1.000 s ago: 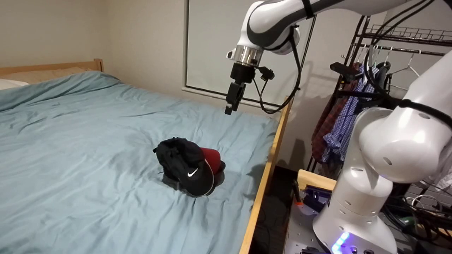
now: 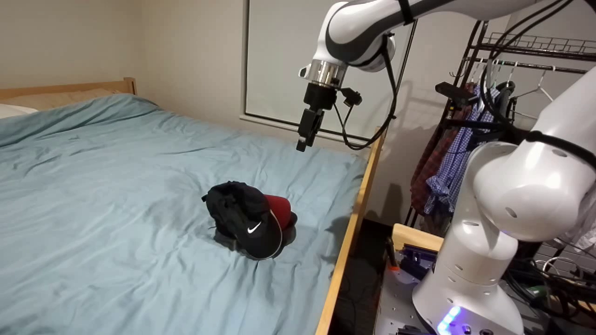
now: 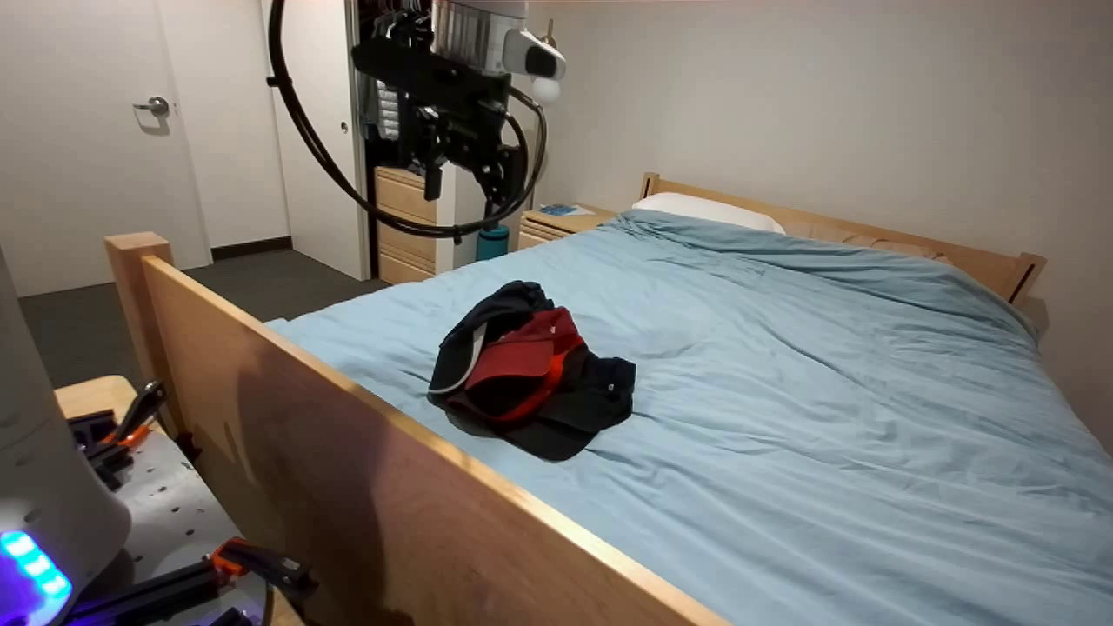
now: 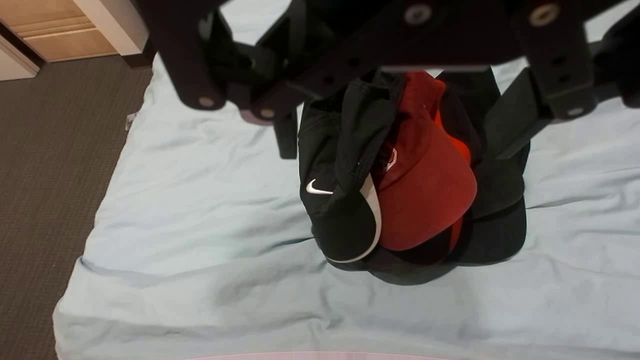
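Several caps lie heaped together on the blue bed sheet. A black cap with a white swoosh (image 2: 240,215) is nearest in exterior view 1, partly covering a red cap (image 2: 279,209). The wrist view shows the red cap (image 4: 429,186) in the middle, the swoosh cap (image 4: 342,222) to its left and another black cap (image 4: 501,231) to its right. High above the bed, well clear of the heap, hangs my gripper (image 3: 462,193). Its fingers (image 4: 286,137) are spread wide apart in the wrist view, with nothing held; the caps appear far below them.
A wooden footboard (image 3: 417,422) runs between the robot base (image 2: 469,279) and the bed. Open sheet (image 3: 835,417) surrounds the heap. Cables (image 2: 391,95) loop beside the wrist. Clothes (image 2: 450,150) hang on a rack behind the arm.
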